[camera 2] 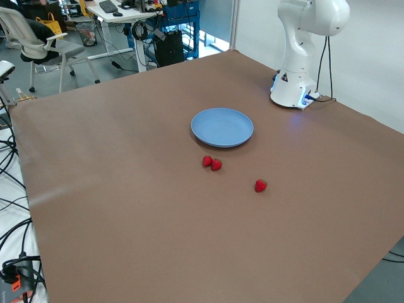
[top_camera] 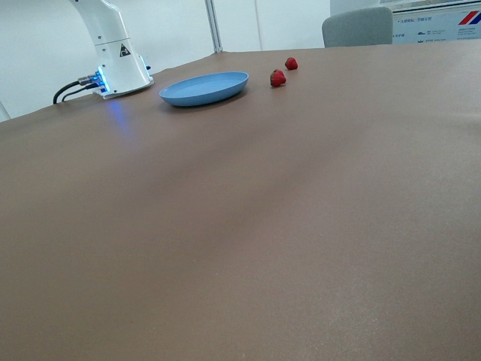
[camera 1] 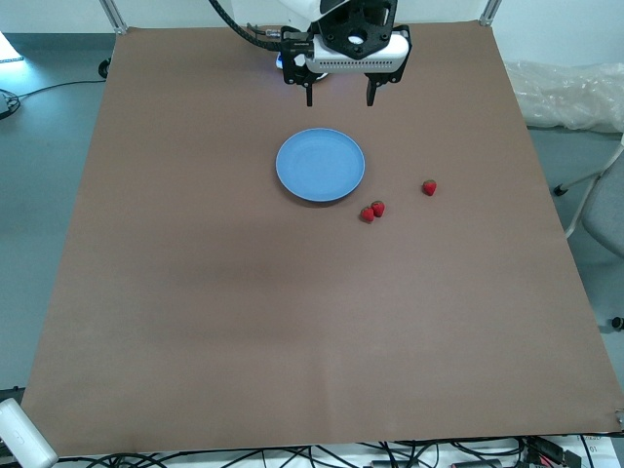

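A blue plate (camera 1: 320, 164) lies empty on the brown table (camera 1: 292, 322). To its right in the left view are two strawberries close together (camera 1: 372, 212) and a single strawberry (camera 1: 429, 187) a little apart. My gripper (camera 1: 339, 97) hangs open above the table beyond the plate, its two fingers pointing down with nothing seen between them. In the top view and the right view the arm's white base (camera 2: 293, 88) shows, but the gripper is out of frame.
The table is otherwise bare, with wide free room on the near side. Cables (camera 1: 409, 453) run along the near edge. A chair (camera 1: 604, 205) and plastic sheeting stand off the table at the right in the left view.
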